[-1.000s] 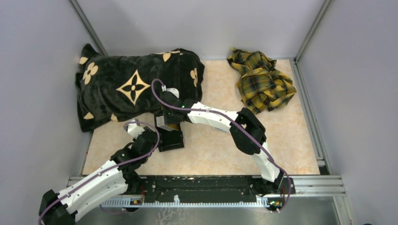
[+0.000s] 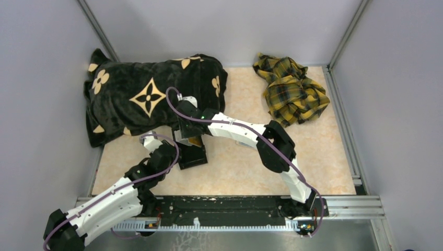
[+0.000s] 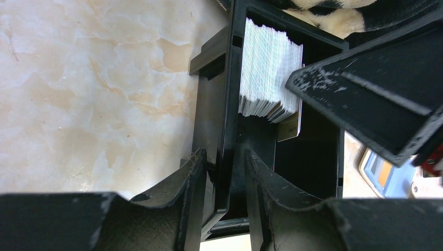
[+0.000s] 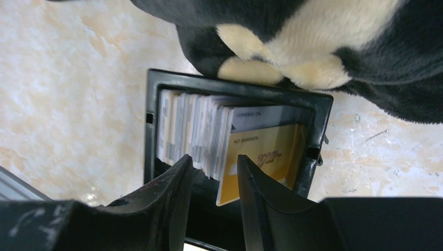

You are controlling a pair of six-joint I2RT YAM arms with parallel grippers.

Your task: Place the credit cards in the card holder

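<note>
The black card holder (image 2: 193, 157) lies on the table below the dark cushion. Inside, a row of white-edged cards (image 3: 269, 70) stands packed at its far end. A gold card (image 4: 258, 151) leans against that row in the right wrist view, with a grey card (image 4: 264, 117) behind it. My left gripper straddles the holder's side wall, fingers apart, with a gap showing beside the wall. Over the holder, my right gripper has its fingers apart; cards show beyond the gap and nothing is visibly gripped.
A dark patterned cushion (image 2: 151, 97) lies right behind the holder. The plaid cloth (image 2: 292, 91) is bunched at the back right. A blue-and-white card (image 2: 244, 144) lies on the table, partly under the right arm. Free table extends at the front right.
The holder has shifted slightly to the right, and more of the gold card shows in the top view. My right gripper has moved a little left; the left arm has barely moved.
</note>
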